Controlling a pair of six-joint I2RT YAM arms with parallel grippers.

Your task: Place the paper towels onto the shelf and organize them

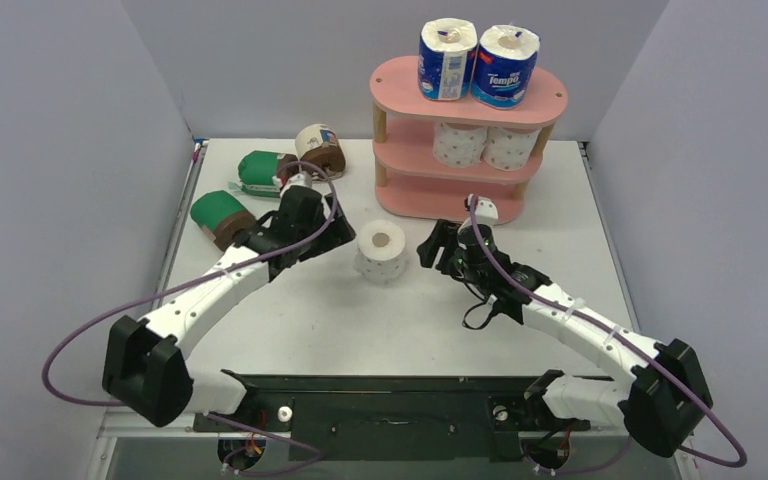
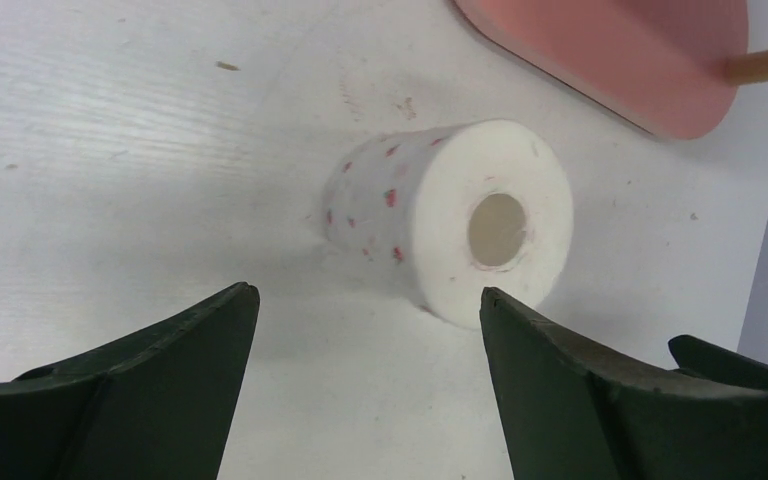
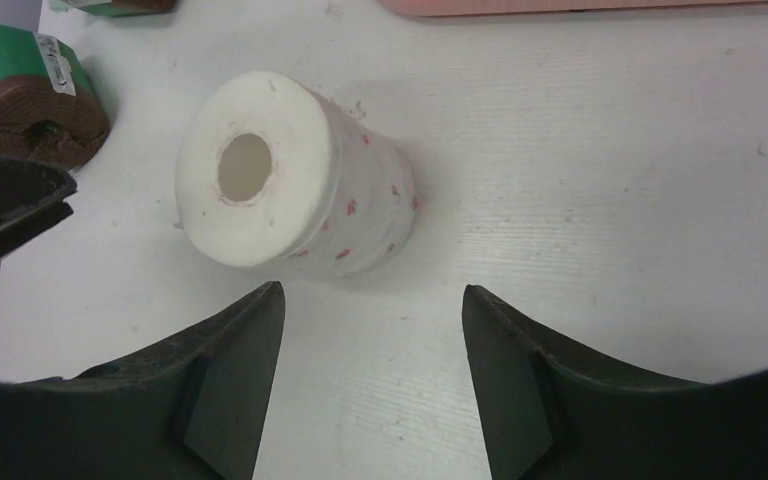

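Observation:
A white roll with small red prints [image 1: 381, 252] stands upright on the table between my two grippers. To its left my left gripper [image 1: 345, 236] is open, apart from the roll; in the left wrist view the roll [image 2: 450, 220] lies beyond the fingers with nothing between them. On its right side my right gripper [image 1: 432, 258] stands open and empty, and the same roll [image 3: 295, 180] shows up and left of its fingers. Behind is the pink shelf [image 1: 430, 205]: two blue Tempo rolls [image 1: 503, 75] on top, two white rolls [image 1: 459, 145] on the middle board. Its bottom board looks bare where visible.
Two green-and-brown rolls [image 1: 222, 216] and a cream-and-brown roll [image 1: 319, 150] lie at the back left, near the left arm. The front of the table [image 1: 360, 330] is clear, as is the strip right of the shelf.

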